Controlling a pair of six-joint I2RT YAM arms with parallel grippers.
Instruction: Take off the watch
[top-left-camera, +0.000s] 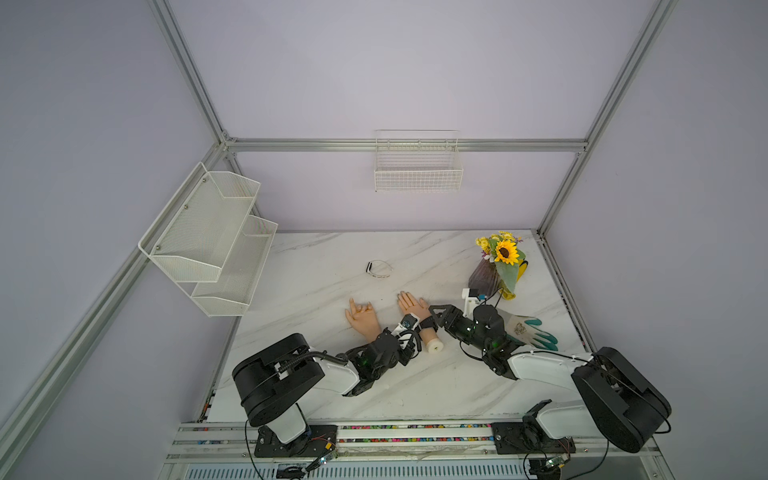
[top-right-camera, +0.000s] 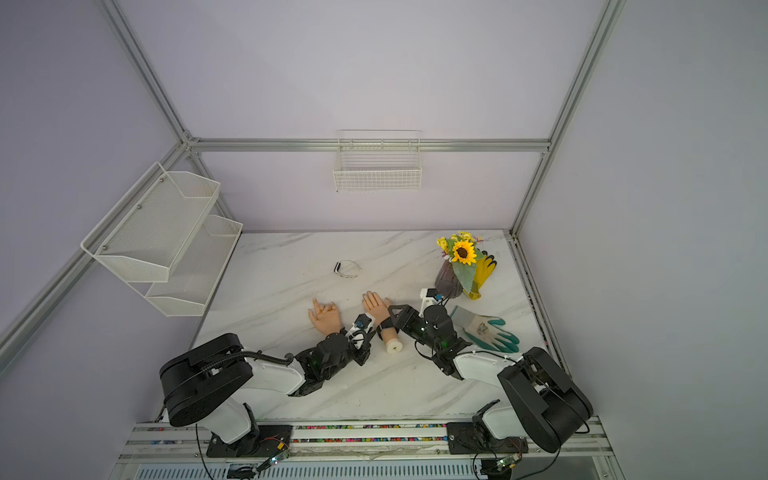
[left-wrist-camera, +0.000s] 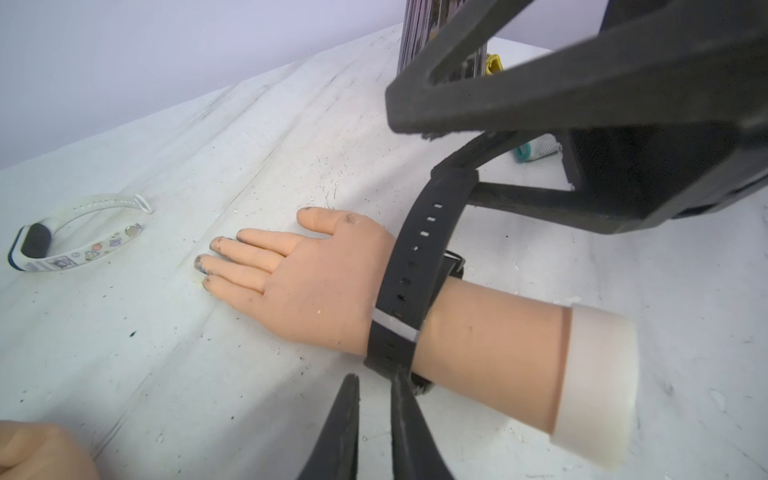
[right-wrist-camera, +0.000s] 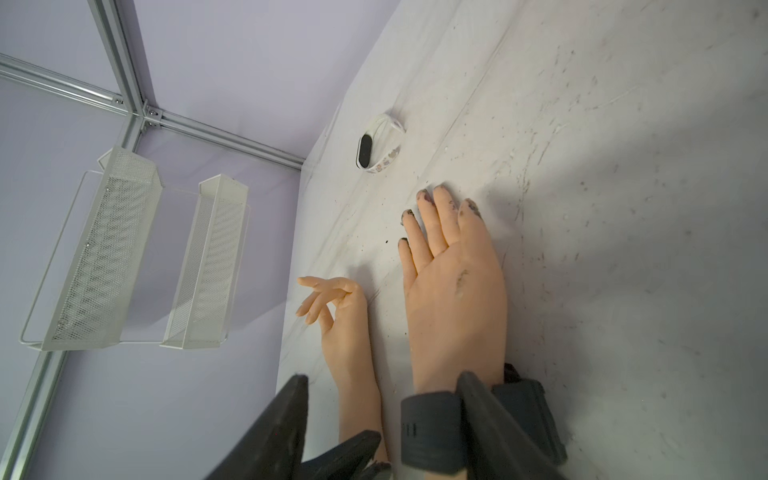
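Note:
A black watch (left-wrist-camera: 420, 256) sits round the wrist of a prosthetic hand (left-wrist-camera: 320, 280), its holed strap running up toward my right gripper (top-right-camera: 400, 316). In the right wrist view that gripper's fingers stand part open, one at the strap (right-wrist-camera: 428, 424); whether it grips the strap is hard to tell. My left gripper is low beside the wrist, its fingertips close together at the watch's near side; what lies between them is not clear.
A second hand (top-left-camera: 360, 320) lies to the left, a white band watch (top-left-camera: 380, 269) behind. A vase with sunflowers (top-left-camera: 505, 253) and gloves (top-left-camera: 532, 332) are at the right. A wire basket (top-left-camera: 212, 232) hangs on the left.

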